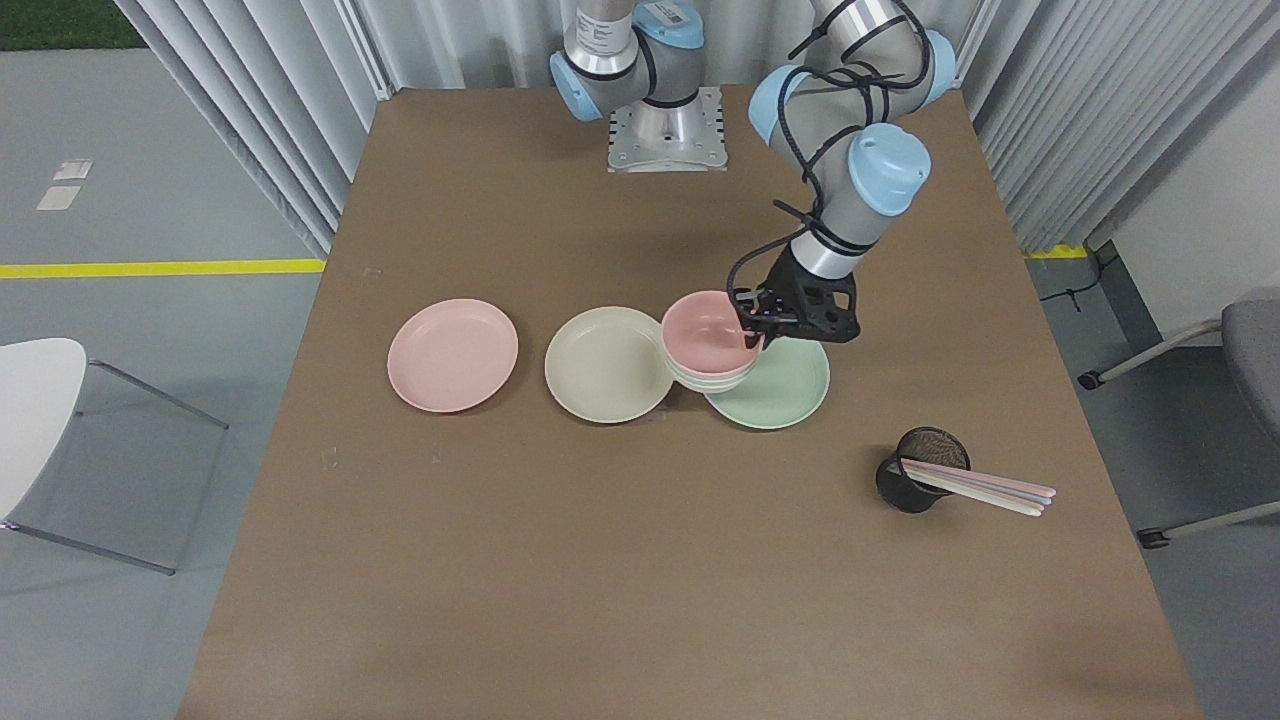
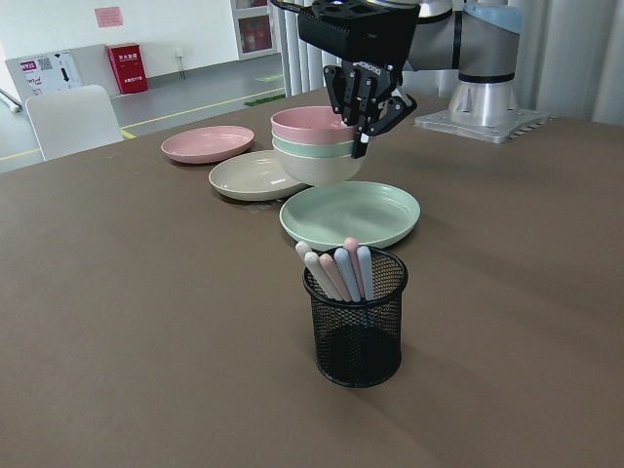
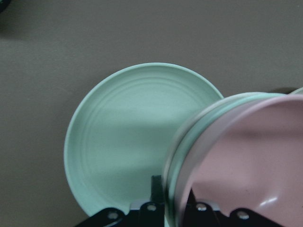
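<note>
My gripper (image 2: pixel 361 127) is shut on the rim of a stack of three bowls, pink (image 1: pixel 702 330) on top, then green (image 2: pixel 297 148) and cream (image 2: pixel 312 169). The stack hangs between the cream plate (image 1: pixel 600 366) and the green plate (image 1: pixel 780 396), partly over both. In the wrist view, the black fingers straddle the rims at the bottom, with the green plate (image 3: pixel 118 137) below and left.
A pink plate (image 1: pixel 451 354) lies at the left. A black mesh cup (image 1: pixel 900 490) with several pale chopsticks (image 1: pixel 996 486) stands at the near right. The front half of the table is mostly clear.
</note>
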